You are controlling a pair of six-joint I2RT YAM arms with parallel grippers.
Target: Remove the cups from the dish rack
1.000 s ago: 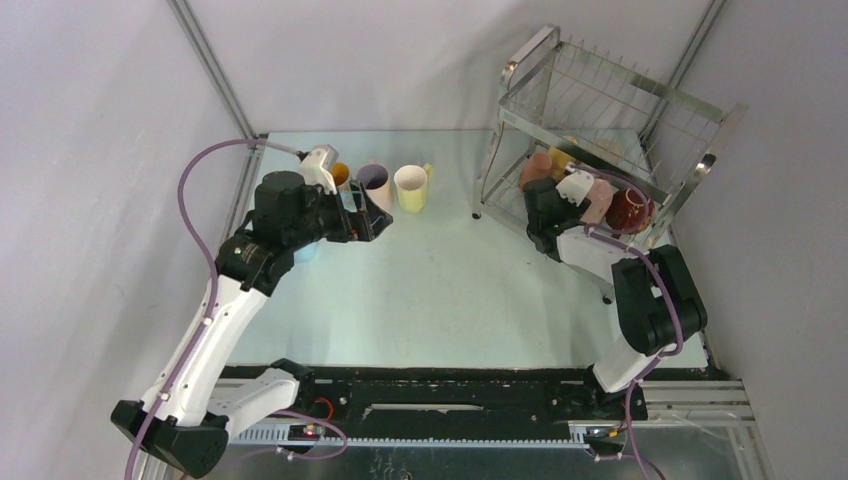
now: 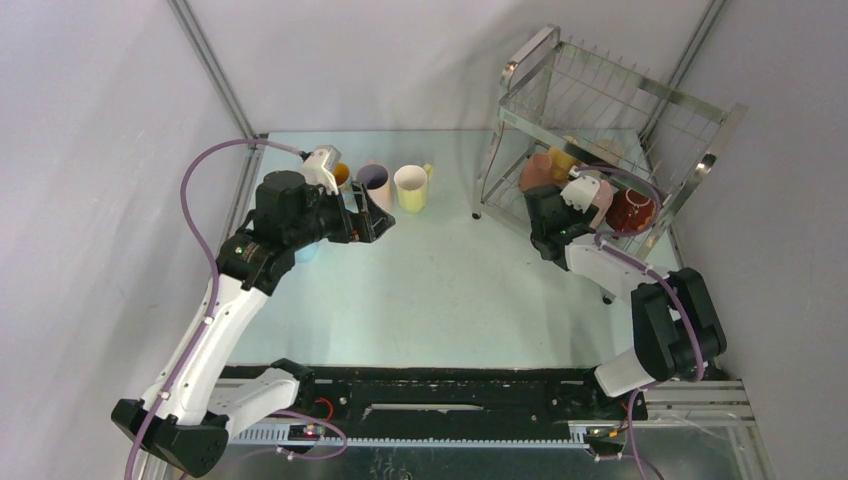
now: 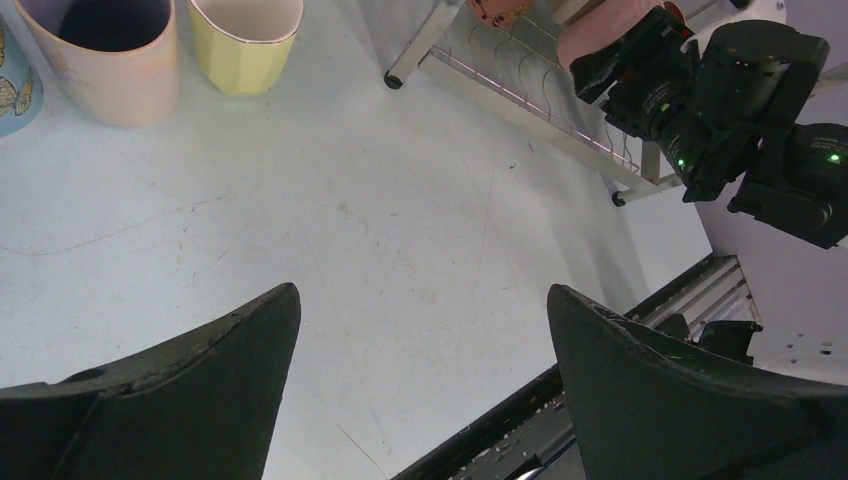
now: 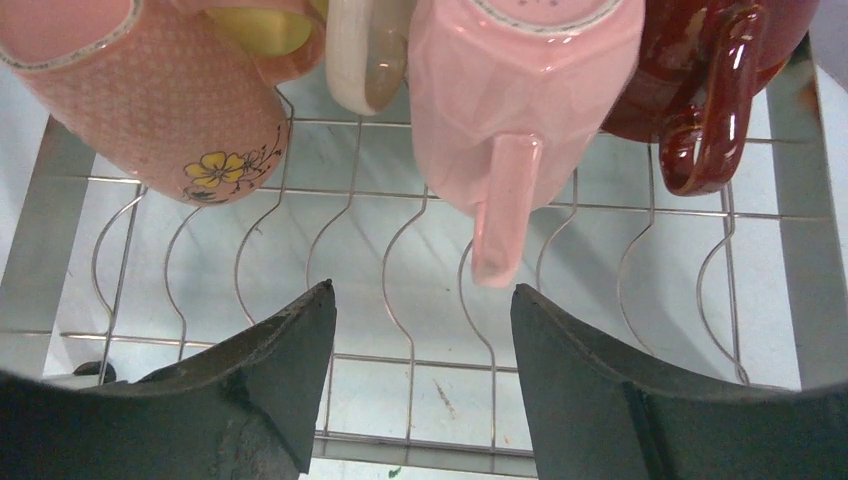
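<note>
On the dish rack's lower shelf [image 4: 800,240], in the right wrist view, lie a textured pink mug with flower [image 4: 140,110], a plain pink mug [image 4: 510,80] with handle pointing down, a dark red mug [image 4: 750,60], and partly hidden cream and yellow cups. My right gripper is open just short of the plain pink mug's handle, nothing between its fingers. My left gripper hangs open and empty over the table. Near it stand a lavender-lined mug [image 2: 374,185], a pale yellow mug [image 2: 412,188], an orange-lined cup [image 2: 340,172] and a blue cup [image 3: 15,85].
The rack fills the table's back right, its upper tier [image 2: 550,130] without cups, above my right wrist. The middle and front of the table [image 2: 430,290] are clear. Walls border the table at left, back and right.
My right arm has shifted slightly right and toward the front over the last second. My left arm and the cups on the table are unchanged.
</note>
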